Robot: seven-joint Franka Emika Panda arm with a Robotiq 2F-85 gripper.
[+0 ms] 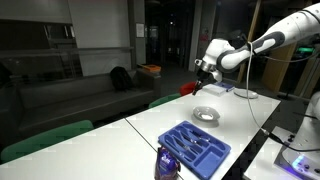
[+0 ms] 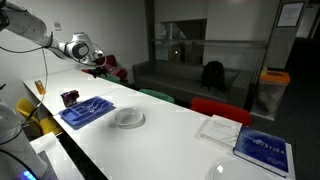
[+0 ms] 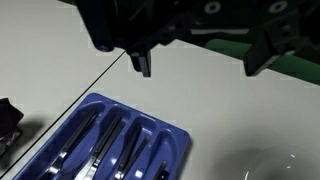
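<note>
In exterior view 1 my gripper (image 1: 203, 79) hangs in the air over the white table, behind the blue cutlery tray (image 1: 194, 148) as seen from there. The wrist view has the gripper open, its two dark fingers (image 3: 142, 60) wide apart with nothing between them. Below them, the tray (image 3: 179, 139) holds several metal utensils (image 3: 104, 146) in its compartments. A pale round bowl (image 2: 127, 117) stands on the table, apart from the tray; only part of it shows at the wrist view's lower right.
A dark, colourful object (image 1: 167, 164) stands beside the tray. Green chairs (image 1: 45, 139) and a red chair (image 2: 220, 110) line the table's far side. Exterior view 2 has a white book (image 2: 220, 130) and a blue book (image 2: 262, 150) at the right. Much of the table is bare.
</note>
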